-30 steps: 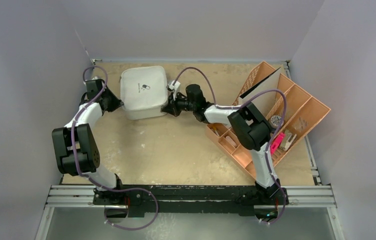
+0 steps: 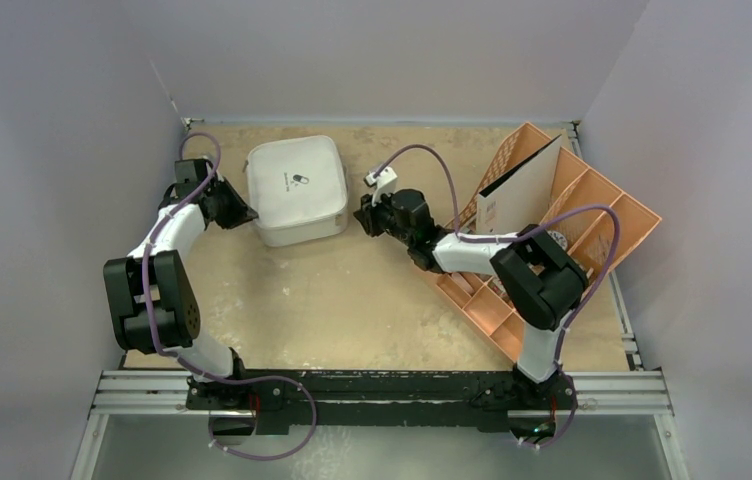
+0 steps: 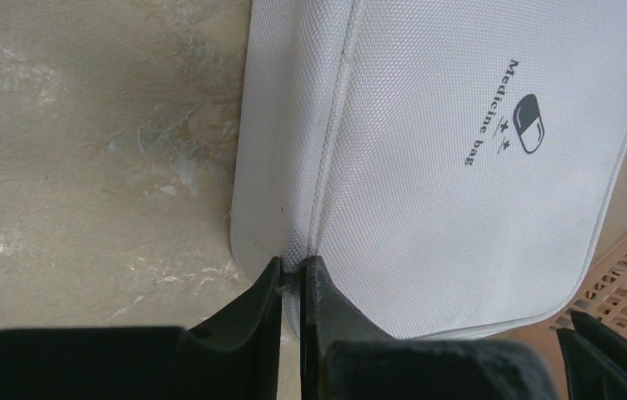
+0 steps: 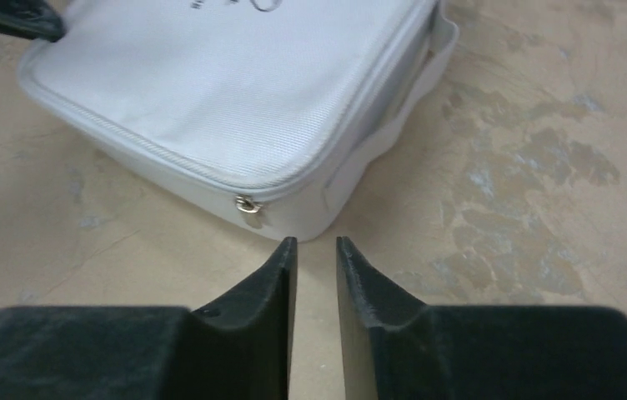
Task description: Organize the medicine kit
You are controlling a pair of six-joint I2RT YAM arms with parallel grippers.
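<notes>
A white zippered medicine bag lies closed on the table, its printed lid up in the left wrist view. My left gripper is shut on the bag's edge at the bag's left side. My right gripper stands part open just off the bag's right side, nothing between its fingers. In the right wrist view a metal zipper pull hangs at the bag's near corner, a little beyond those fingertips.
An orange divided organizer fills the table's right side, holding a white board and small items, partly hidden by the right arm. The front middle of the table is clear.
The bag has shifted slightly right with my left gripper. My right gripper has moved right, away from the bag, and its arm now covers more of the organizer.
</notes>
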